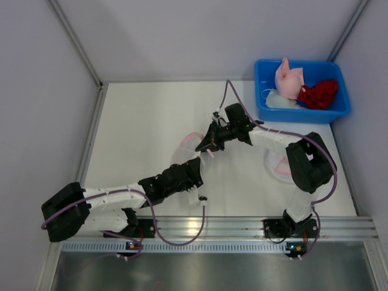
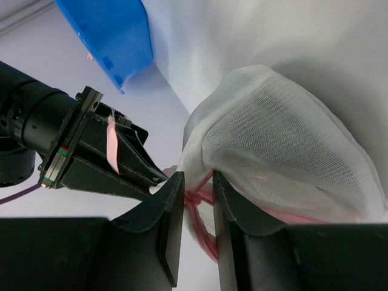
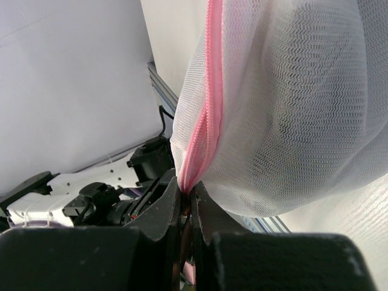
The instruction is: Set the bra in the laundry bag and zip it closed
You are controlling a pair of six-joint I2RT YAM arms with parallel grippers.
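The white mesh laundry bag (image 1: 185, 148) with pink zipper lies at the table's middle, between both grippers; in the right wrist view its zipper (image 3: 206, 121) runs down into my right gripper, shut on it at the bag's edge. My left gripper is part open around the bag's pink-edged rim, its fingertips right beside the right gripper, which shows black at the left of the left wrist view. No bra can be made out in or around this bag.
A blue bin (image 1: 267, 103) with pink, red and pale cloths stands at the back right. Another mesh piece with pink trim (image 1: 276, 163) lies on the right, under the right arm. The table's left and back are otherwise clear.
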